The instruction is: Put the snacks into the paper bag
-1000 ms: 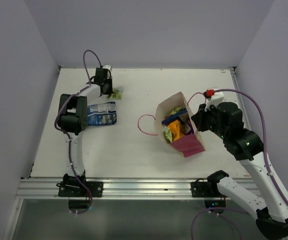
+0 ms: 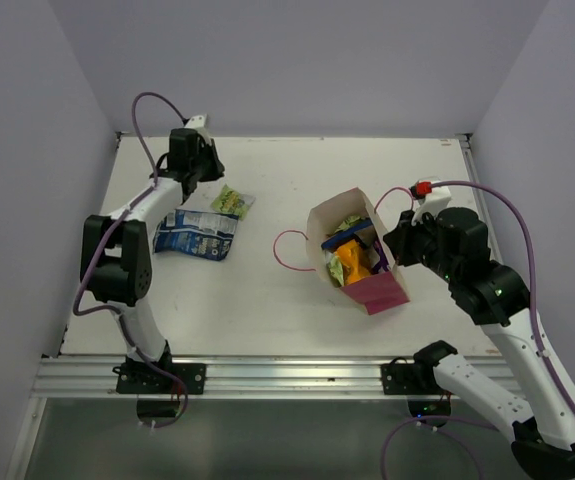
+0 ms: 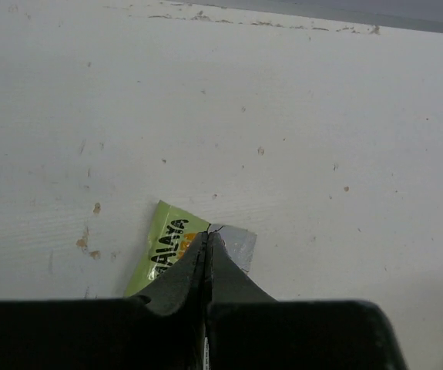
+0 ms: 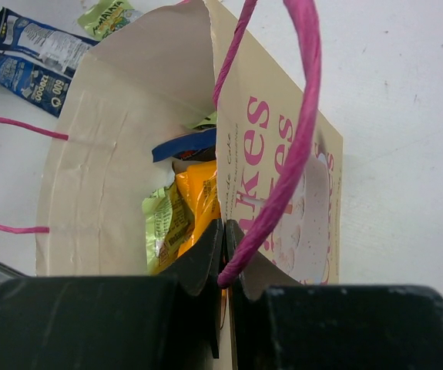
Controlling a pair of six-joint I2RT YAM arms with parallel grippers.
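The green Himalaya mints packet [image 2: 232, 202] lies flat on the table at the left. My left gripper [image 2: 214, 178] hovers above and behind it, its fingers pressed together with nothing between them. In the left wrist view the packet [image 3: 165, 240] shows beyond and partly behind those fingertips. A blue snack packet [image 2: 196, 234] rests just in front of the green one. The paper bag [image 2: 380, 292] leans open at the right, with orange, green and blue snacks inside. At its rim, my right gripper is shut on the bag's edge, beside the pink handle.
Pink rope handles [image 2: 289, 250] stick out to the left of the bag. Bare table [image 2: 257, 300] stretches between the bag and the loose packets. Walls stand behind and on both sides.
The left gripper has risen away from the green packet, which stays on the table, slightly turned. The blue packet has also turned a little. My right arm and the bag look almost still.
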